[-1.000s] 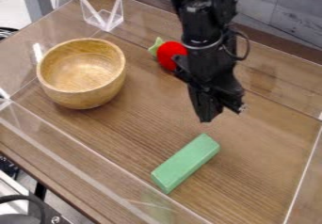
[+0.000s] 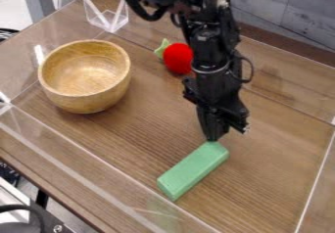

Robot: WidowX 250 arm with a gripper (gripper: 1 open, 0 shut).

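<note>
The black arm reaches down from the top centre to its gripper (image 2: 214, 134), which is shut with nothing visible between its fingers. The tip sits just above the upper end of a green rectangular block (image 2: 193, 171) lying on the wooden table; whether they touch I cannot tell.
A tan wooden bowl (image 2: 84, 77) stands at the left. A red object with a green top (image 2: 179, 58) lies behind the arm. A small clear plastic item (image 2: 109, 12) is at the back left. The table's right part is clear.
The gripper has moved down and toward the camera, closer to the green block. The block has not visibly moved.
</note>
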